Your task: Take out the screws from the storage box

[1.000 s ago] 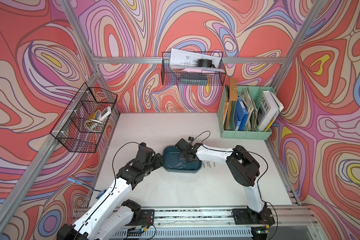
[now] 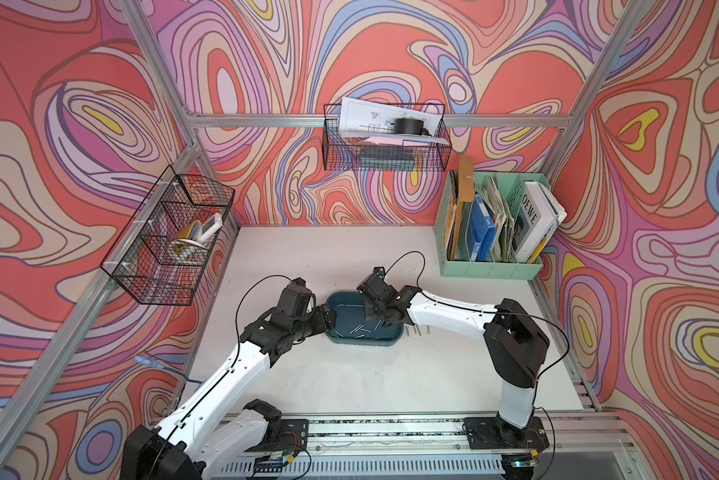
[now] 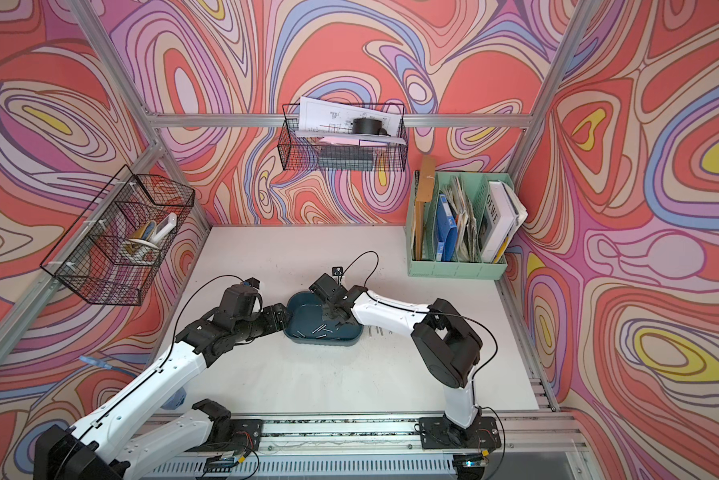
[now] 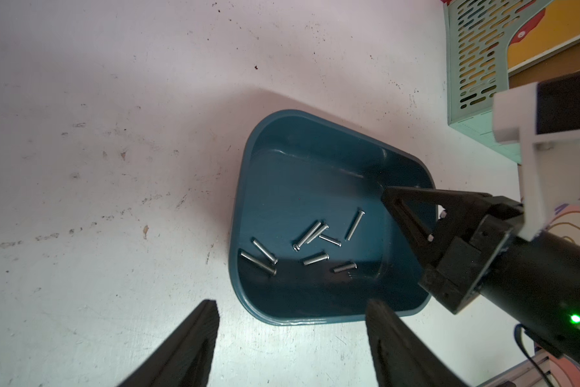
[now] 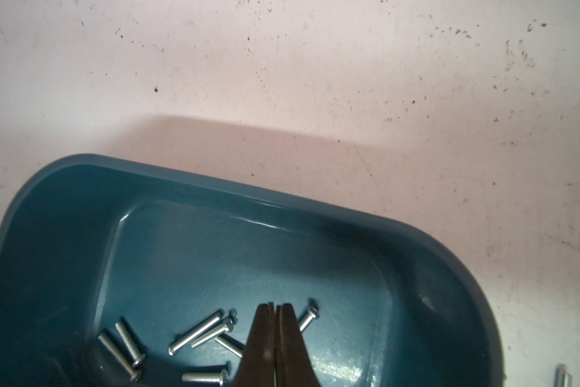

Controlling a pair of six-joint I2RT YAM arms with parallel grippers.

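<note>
A dark teal box (image 4: 235,213) holds several silver screws (image 4: 355,224), scattered over its floor. My right gripper is shut above the box, its tips among the screws as seen from its wrist, nothing visible between the fingers; in the left wrist view it (image 4: 393,196) reaches over the box's right part. My left gripper (image 2: 325,318) is at the box's left side, raised; in its wrist view the two fingers (image 4: 196,342) stand wide apart at the lower edge, with only table and box rim beyond them, so it is open.
Several screws (image 2: 417,329) lie on the table right of the box. A green file organiser (image 2: 487,267) stands at the back right. Wire baskets (image 2: 167,232) hang on the frame. The table (image 2: 311,248) is clear behind, left and in front of the box.
My right gripper closed its fingers down in the teal box but caught no screw. The right gripper has risen and shifted slightly right, its arm moving right. The left arm has moved right and slightly back, toward the box.
</note>
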